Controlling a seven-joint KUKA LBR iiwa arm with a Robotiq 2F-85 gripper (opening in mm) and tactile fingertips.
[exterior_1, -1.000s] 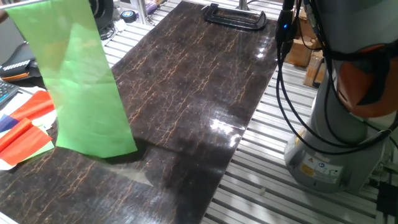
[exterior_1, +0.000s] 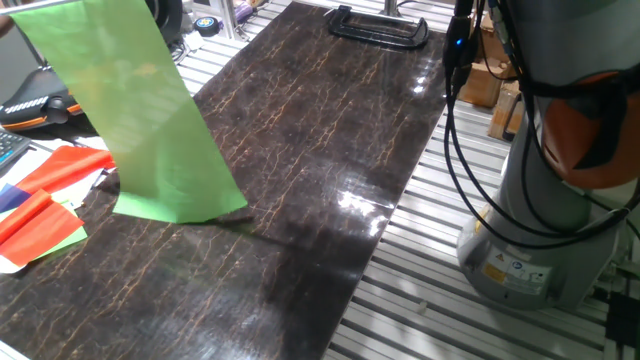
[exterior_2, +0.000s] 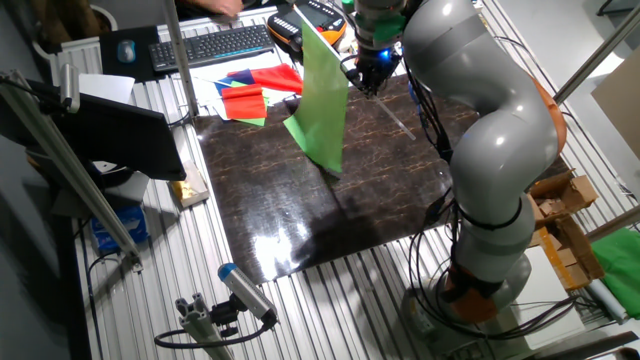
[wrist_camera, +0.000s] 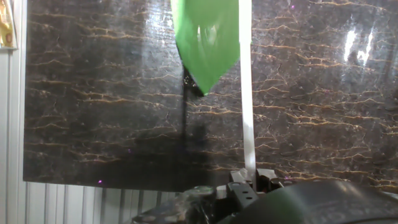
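Observation:
A green cloth flag (exterior_1: 150, 120) hangs from a thin pale rod at the upper left of exterior view 1, its bottom edge close to the dark tabletop. In exterior view 2 the same green flag (exterior_2: 322, 105) drapes down from one end of the rod (exterior_2: 394, 117), which slants past my gripper (exterior_2: 374, 82) and sticks out on its other side. The wrist view shows the white rod (wrist_camera: 247, 106) running straight up from my gripper, which is shut on it. Part of the flag (wrist_camera: 207, 43) hangs left of the rod there. My gripper is outside exterior view 1.
The dark marbled board (exterior_1: 300, 140) is mostly bare. Red, blue and green cloth pieces (exterior_2: 245, 100) lie at its edge by a keyboard (exterior_2: 212, 46). A black clamp-like frame (exterior_1: 378, 28) rests at the far end. A monitor (exterior_2: 105, 125) stands left.
The flag's lower end has swung right and slightly up in exterior view 1, uncovering more of the red cloth beside it. Its top edge stays at nearly the same place.

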